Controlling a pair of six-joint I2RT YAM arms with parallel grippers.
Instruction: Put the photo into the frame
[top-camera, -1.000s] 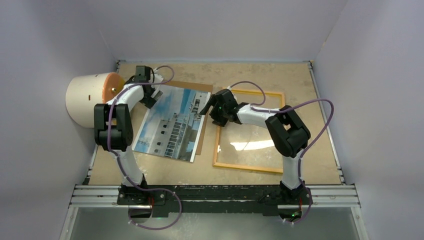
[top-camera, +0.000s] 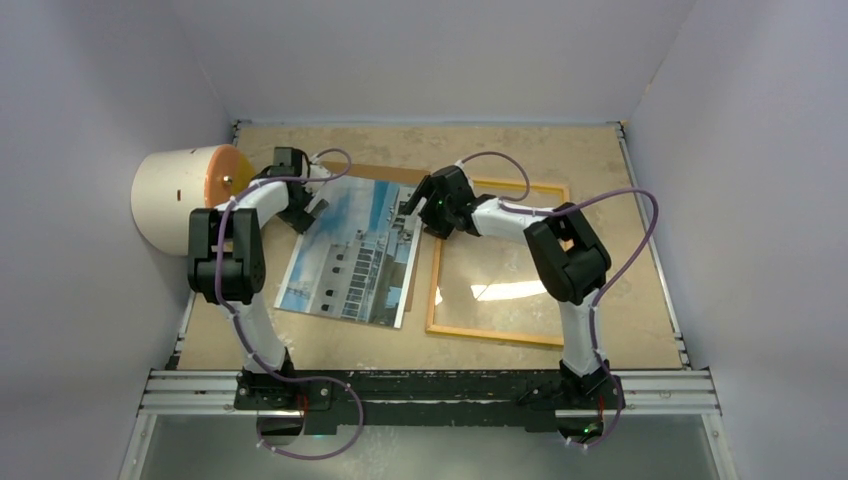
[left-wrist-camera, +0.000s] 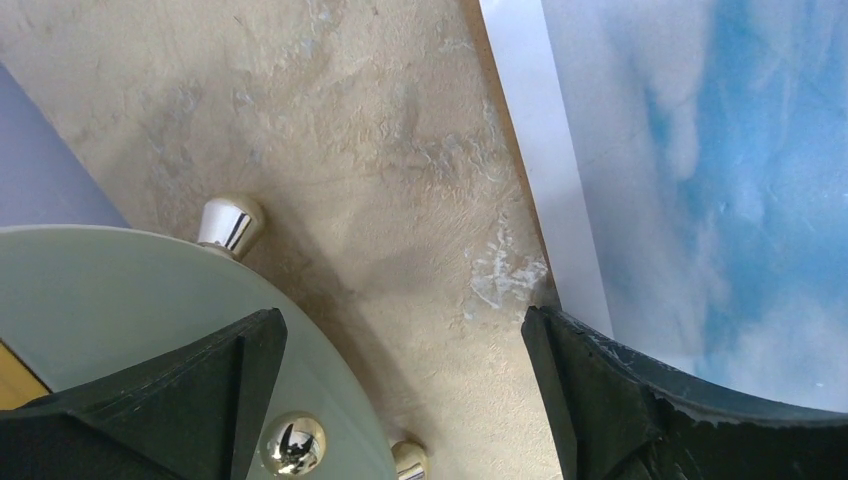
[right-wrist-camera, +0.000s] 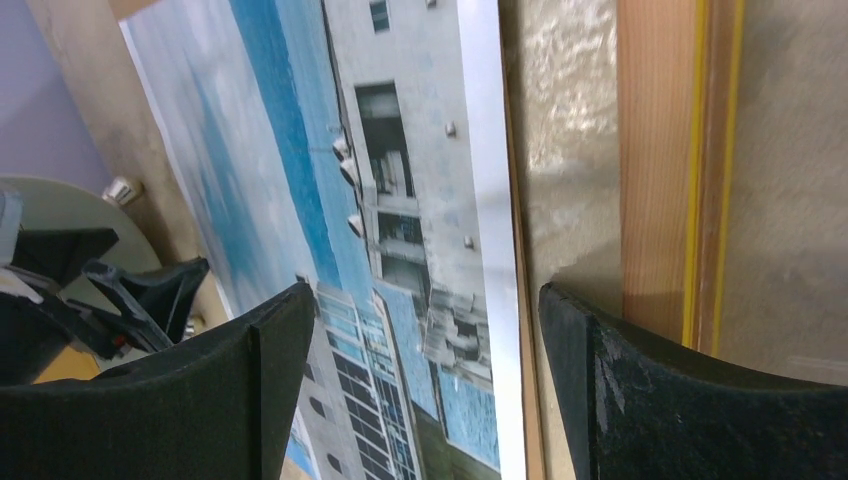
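The photo (top-camera: 345, 245), a blue-sky picture of white buildings with a white border, lies slightly turned on the table left of the wooden frame (top-camera: 495, 336). A brown board (top-camera: 385, 172) shows from under its far and right edges. My left gripper is open at the photo's left side, one finger beside the white border, bare table between the fingers. The right gripper stands open across the photo's right edge: one finger is over the picture, the other over the gap towards the frame. Whether either finger touches the photo I cannot tell.
A white cylindrical container (top-camera: 175, 200) with an orange rim stands at the left wall, close to my left gripper. A clear pane (top-camera: 500, 265) with a bright reflection fills the frame. Bare table (top-camera: 380, 350) runs along the front.
My left gripper came slightly nearer the front; the right one has moved slightly towards the back.
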